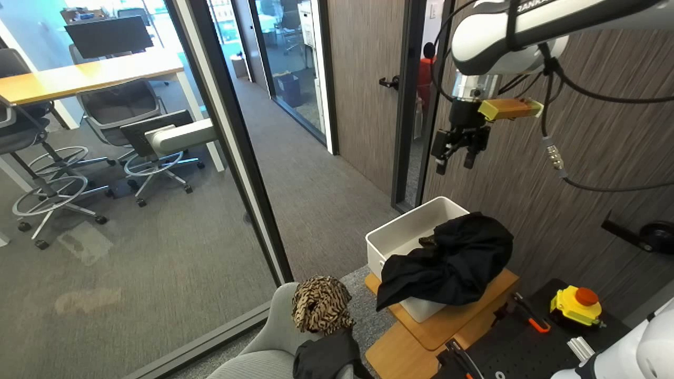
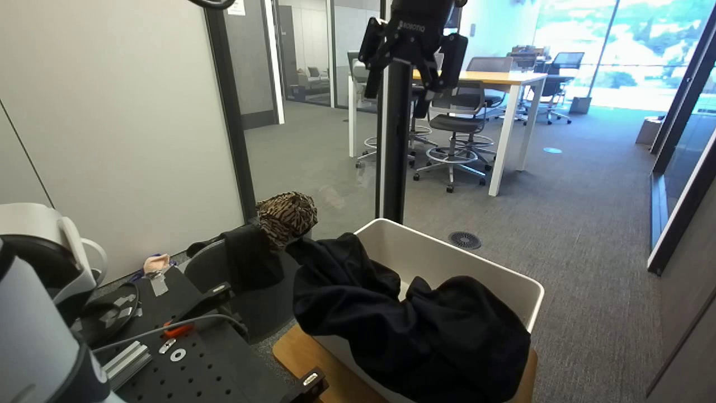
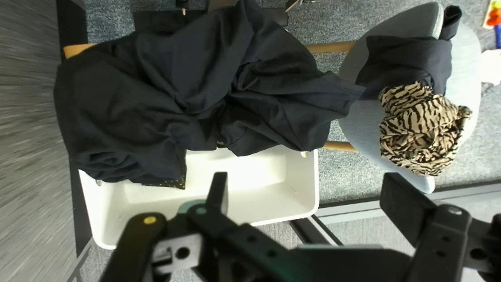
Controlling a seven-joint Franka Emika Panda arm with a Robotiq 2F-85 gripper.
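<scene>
My gripper [image 1: 456, 165] hangs high above the white bin [image 1: 392, 238], open, with nothing between its fingers. A large black cloth [image 2: 416, 329] is heaped over one long side of the bin and droops outside it. In the wrist view the same black cloth [image 3: 197, 89] covers much of the bin's upper side, while the bare bin floor [image 3: 253, 174] shows below it. A small dark patterned piece [image 3: 174, 182] pokes out from under the cloth. Leopard-print cloth [image 3: 420, 129] and another black cloth [image 3: 404, 63] lie on the grey chair [image 3: 359, 124] beside the bin.
The bin rests on a wooden stool [image 1: 436, 335]. Close by is a black perforated table [image 2: 221, 366] with tools; a yellow emergency stop button [image 1: 576, 306] also sits there. A glass wall with a dark frame [image 1: 253, 183] and a wood-grain wall [image 1: 524, 189] flank the area.
</scene>
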